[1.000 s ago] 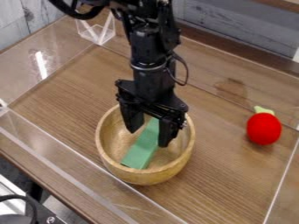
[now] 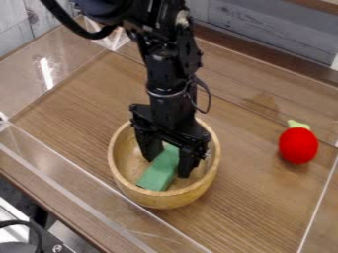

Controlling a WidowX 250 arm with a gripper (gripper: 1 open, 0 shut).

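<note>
My black gripper [image 2: 169, 140] reaches down from the top of the view into a tan round bowl [image 2: 168, 199], its fingers around the upper end of a green oblong object [image 2: 158, 174] lying in the bowl. Whether the fingers touch or grip that object cannot be told, as the gripper body hides part of it.
A red tomato-like object [image 2: 298, 147] with a pale green top sits on the wooden table [image 2: 79, 119] to the right. The left and lower right of the table are clear. Pale walls border the back.
The gripper has shifted slightly and sits a little lower in the bowl, covering more of the green object's upper end. The bowl and red object have not visibly moved.
</note>
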